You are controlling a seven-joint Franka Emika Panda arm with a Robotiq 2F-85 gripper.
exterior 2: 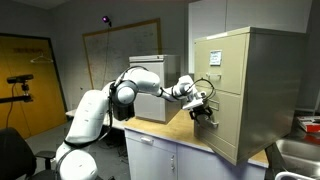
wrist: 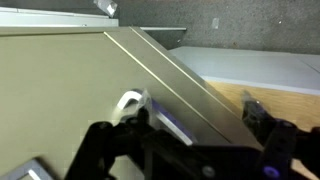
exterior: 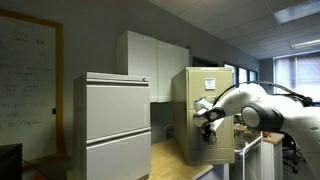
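A tan filing cabinet (exterior: 222, 154) with stacked drawers and metal handles stands at the counter's right end in exterior view 1. My gripper (exterior 2: 200, 112) is at its drawer fronts, around the middle of the cabinet. From the wrist view, the gripper is open. Its left finger (wrist: 150, 112) is beside a curved silver handle (wrist: 128, 98) and overlaps it in the picture; contact cannot be made out. The right finger (wrist: 256, 116) is out past the cabinet's edge, over the wooden counter strip (wrist: 265, 98). The gripper's own body hides part of the handle.
A light grey cabinet (exterior: 115, 125) stands at the other end of the wooden counter (exterior: 172, 162). White wall cupboards (exterior: 155, 62) hang above. In exterior view 2, a sink (exterior 2: 302, 155) lies beyond the tan cabinet. Bare counter separates the two cabinets.
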